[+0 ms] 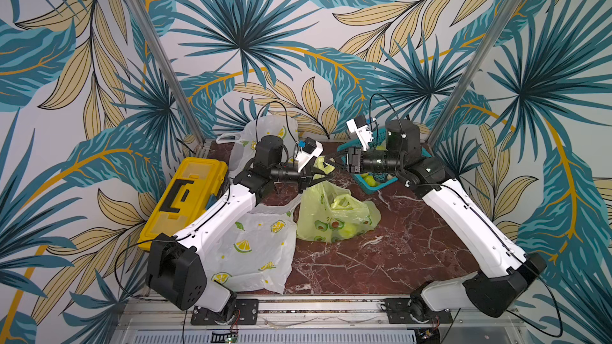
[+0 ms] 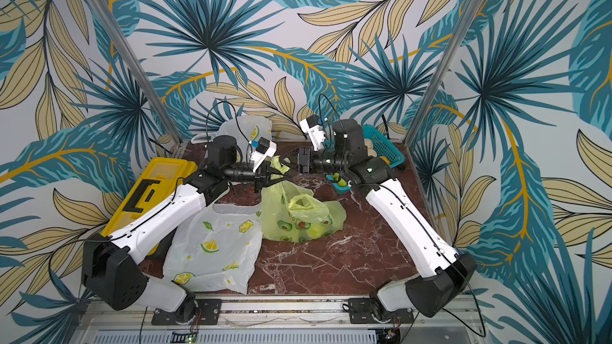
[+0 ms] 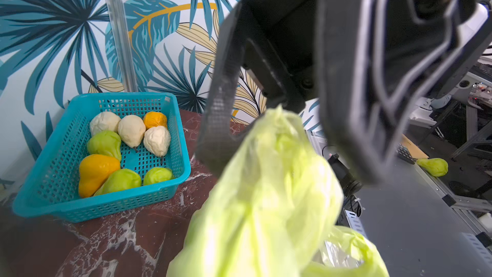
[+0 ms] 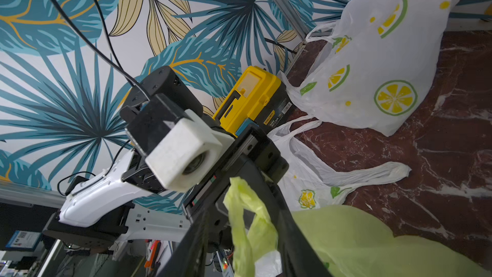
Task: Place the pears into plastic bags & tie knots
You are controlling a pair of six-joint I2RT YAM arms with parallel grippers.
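A green avocado-print plastic bag (image 1: 334, 216) with fruit showing through sits mid-table. Its neck is drawn upward between my grippers. My left gripper (image 1: 315, 178) is at the bag's raised top, pinching the thin plastic, which covers the lower middle of its wrist view. My right gripper (image 2: 290, 159) faces it from the right, open, with the bag's thin handle (image 4: 241, 200) between or just beyond its fingers. A teal basket (image 3: 51, 154) at the back right holds several pears, green, yellow and cream.
A white lemon-print bag (image 2: 210, 242) lies flat at the front left. Another white bag is at the back left. A yellow toolbox (image 1: 181, 197) stands at the left edge. The front right of the table is clear.
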